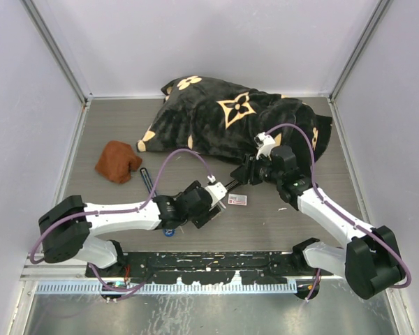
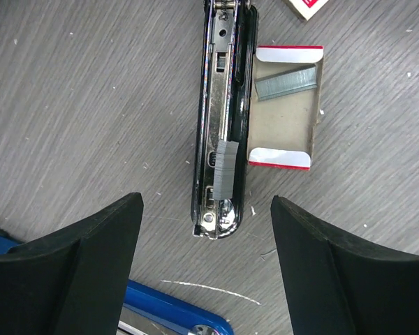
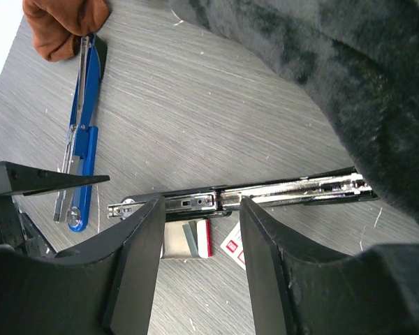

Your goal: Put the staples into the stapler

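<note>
A black stapler [image 2: 220,105] lies opened out on the table. Near its front end a grey staple strip [image 2: 225,171] lies lengthwise, slightly askew across metal rail and black edge; whether it is seated cannot be told. My left gripper stands open above that end, with nothing held between its fingers. In the right wrist view the stapler's opened part [image 3: 293,190] stretches away to the right. My right gripper is open over the stapler's middle, also empty. Beside the stapler sits an opened staple box [image 2: 283,129] holding another strip [image 2: 286,82].
A blue stapler [image 3: 87,132] lies to the left, near a brown cloth [image 1: 117,162]. A white and red box [image 1: 237,199] rests right of the black stapler. The dark blanket [image 1: 223,118] covers the back, touching the stapler's far end. Table at front right is clear.
</note>
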